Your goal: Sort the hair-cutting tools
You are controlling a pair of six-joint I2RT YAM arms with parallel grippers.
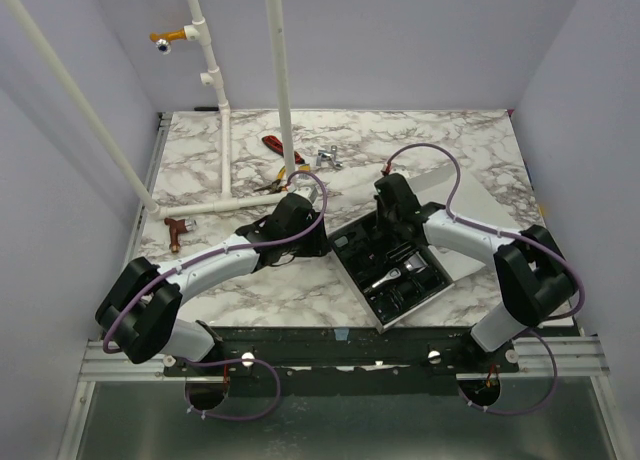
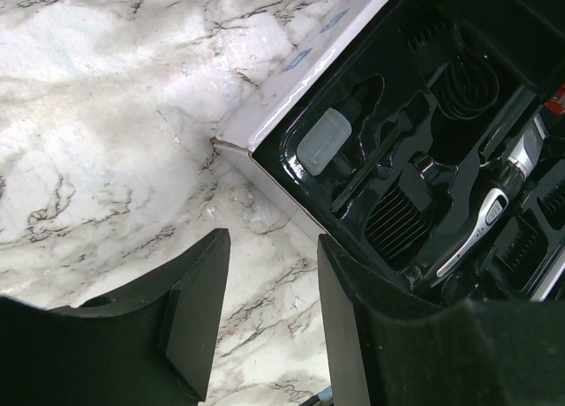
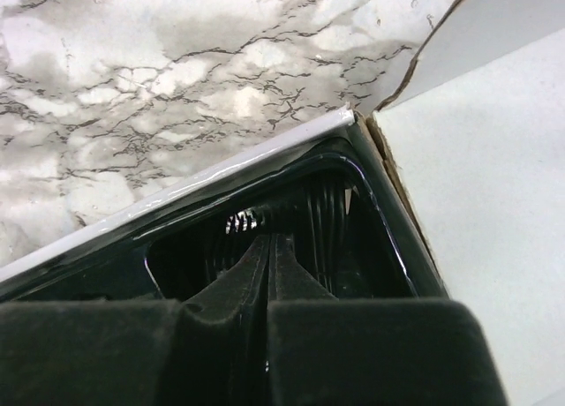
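A boxed tool kit with black tray (image 1: 400,298) lies at centre right, lid open to the right. In the left wrist view it holds a clipper (image 2: 485,216), comb attachments (image 2: 397,212), a small bottle (image 2: 322,141) and a coiled cable (image 2: 463,93). My left gripper is open and empty, beside the box's left side. My right gripper is shut, its tips in a tray corner compartment over dark comb teeth (image 3: 327,229); nothing shows held, though the tips partly hide what lies beneath.
White pipes (image 1: 225,160) with valves stand at the back left. Pliers (image 1: 285,148), metal fittings (image 1: 330,158) and a copper fitting (image 1: 175,235) lie around them. The marble top is clear at front left and back right.
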